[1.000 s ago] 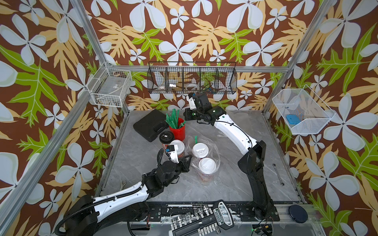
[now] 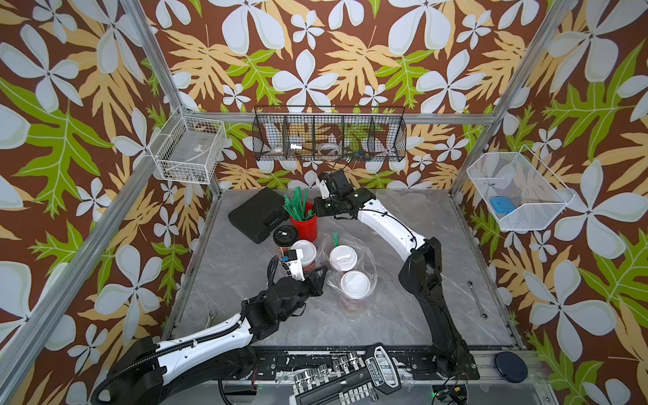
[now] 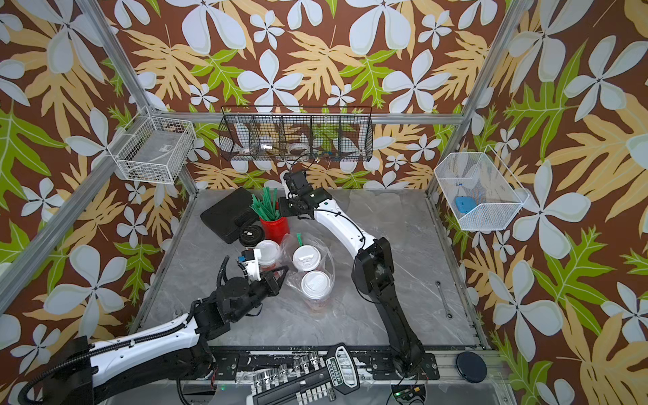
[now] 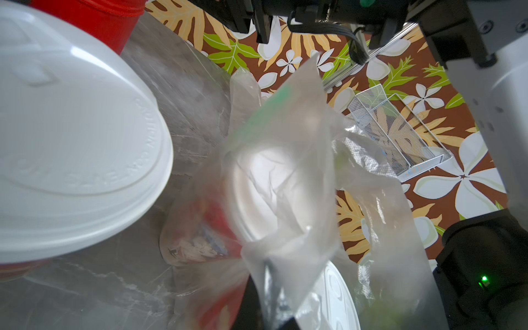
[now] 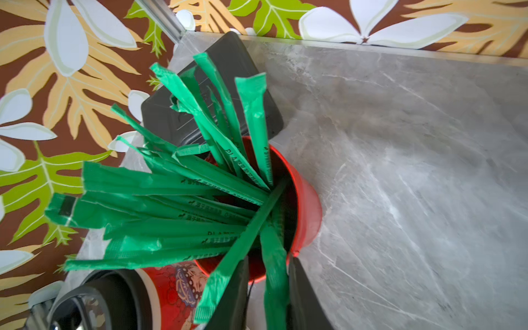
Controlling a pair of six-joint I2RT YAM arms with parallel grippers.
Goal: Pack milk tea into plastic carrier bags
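Two white-lidded cups (image 2: 355,285) stand in a clear plastic bag (image 4: 379,236) at table centre, a green straw beside one. My left gripper is shut at the bag's crumpled film, at the bottom of the left wrist view. Another white-lidded cup (image 4: 71,137) and a black-lidded cup (image 2: 285,236) stand left of the bag. My right gripper is at the red holder (image 5: 308,209) of green wrapped straws (image 5: 181,220), part open, with a straw (image 5: 275,286) between its fingers; whether it grips it cannot be told.
A black case (image 2: 256,214) lies behind the cups. A wrench (image 2: 476,299) lies on the right, where the table is largely clear. Wire baskets (image 2: 327,138) hang on the frame around the table.
My right arm has moved left, toward the straw holder. The left arm, bag and cups are unchanged.
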